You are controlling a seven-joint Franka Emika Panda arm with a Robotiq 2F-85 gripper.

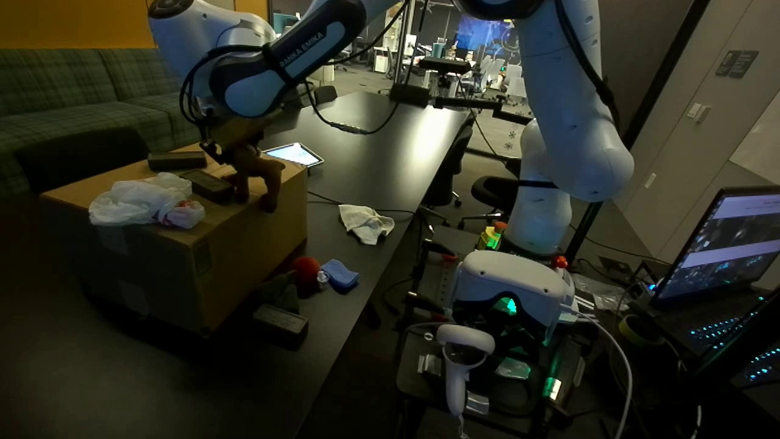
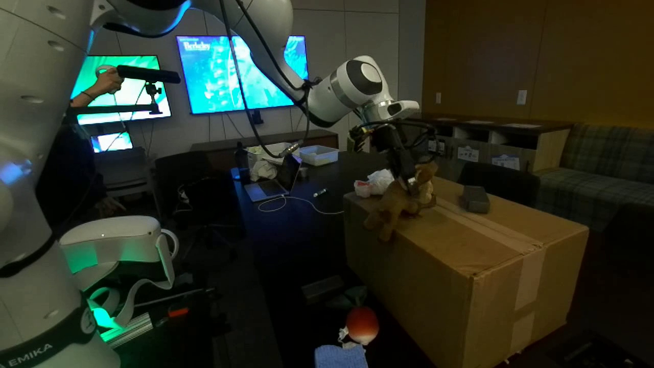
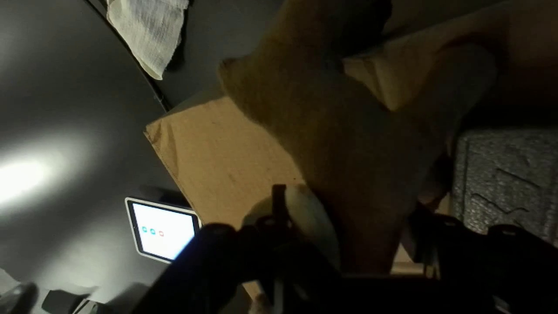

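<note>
A brown plush animal (image 2: 395, 205) lies on top of the large cardboard box (image 2: 515, 294), close to its edge, part of it hanging past that edge. Down over the toy points my gripper (image 2: 409, 179), its tips at the plush. Seen from the wrist, the toy's brown body (image 3: 355, 136) fills the space between the dark fingers, which stand apart on either side of it. Whether they press on it cannot be told. In exterior view 1 the toy's legs (image 1: 270, 179) stick out toward the table side, and the dark fingers are hard to make out.
A dark eraser-like block (image 1: 209, 186) and a white plastic bag (image 1: 146, 199) share the box top; another dark block (image 1: 177, 160) sits behind. On the table are a tablet (image 1: 294, 153), a white cloth (image 1: 366, 223), a red ball-like toy (image 1: 305, 272) and a blue sponge (image 1: 340, 274).
</note>
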